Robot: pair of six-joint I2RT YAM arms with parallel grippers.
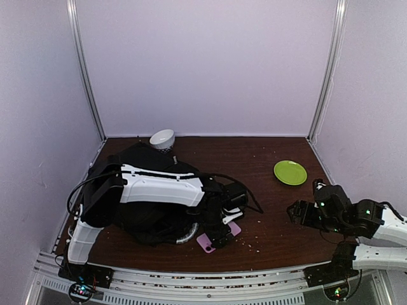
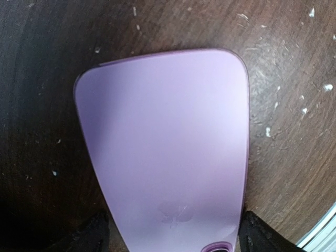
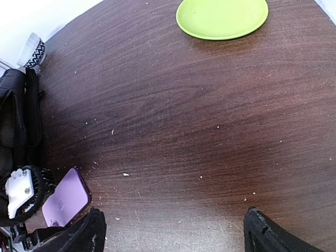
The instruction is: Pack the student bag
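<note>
A purple phone-shaped object (image 1: 205, 243) lies flat on the table near the front, with a small dark ring at one end. In the left wrist view, the fingers of my left gripper stand on either side of this purple thing (image 2: 168, 131), close to both edges; whether they press on it I cannot tell. The black bag (image 1: 137, 155) spreads over the table's left side, partly covered by my left arm. At the right, my right gripper is open over bare table, nothing between its fingers.
A green plate (image 1: 290, 172) lies at the right back. Behind the bag stands a white bowl (image 1: 162, 139) with a patterned lower part. Free table (image 3: 157, 131) stretches between plate and purple object. Small white specks dot the surface.
</note>
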